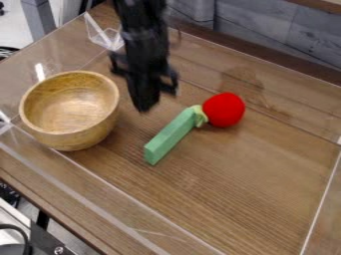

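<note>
The black gripper is raised over the back middle of the wooden table; whether it is open or shut is unclear. In front of it lie a green marker-like object, angled toward the upper right, and a red round object touching or near its upper end. A tan bowl sits at the left, below and left of the gripper.
The table is clear at the front right and front middle. A clear plastic item is partly visible at the left edge, and dark cables run at the lower left corner.
</note>
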